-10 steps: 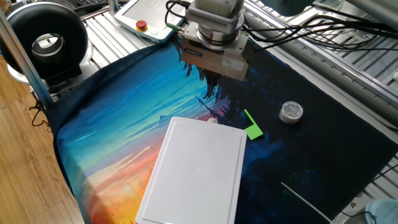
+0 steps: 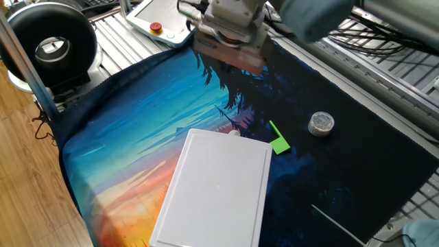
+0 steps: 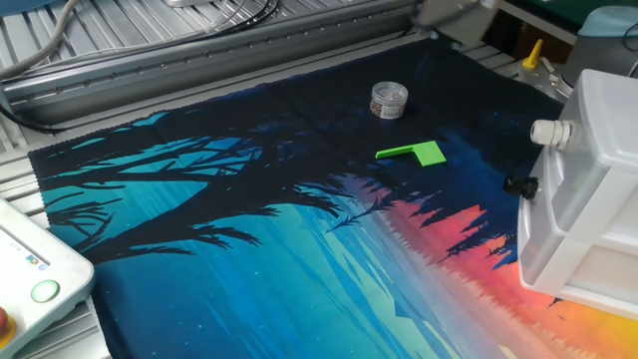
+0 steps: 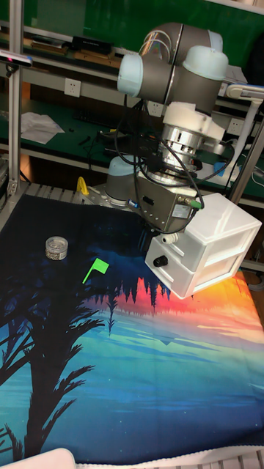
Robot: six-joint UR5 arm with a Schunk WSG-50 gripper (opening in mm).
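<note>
My gripper (image 2: 232,60) is high above the far part of the cloth in exterior view 1; its fingers are dark against the dark print, so their opening does not show. A bright green flag-shaped piece (image 3: 427,153) lies flat on the cloth, well away from the gripper. Behind it in exterior view 2 stands a small clear round jar (image 3: 389,100) with a label. The white drawer unit (image 4: 211,244) has two stacked drawers, both looking closed, with a white knob (image 3: 551,133) on one and a black knob (image 3: 520,186) on the other.
A printed cloth (image 2: 130,147) covers the table, mostly bare on its blue side. A white pendant with a red button (image 2: 156,28) sits at the cloth's edge. Cables (image 2: 384,31) hang near the metal rail. A thin pale rod (image 2: 337,224) lies near the cloth's right side.
In exterior view 1 the gripper has shifted up the picture and slightly left, and the arm's grey-blue joint has come further into view. The jar, green piece and drawer unit have stayed put.
</note>
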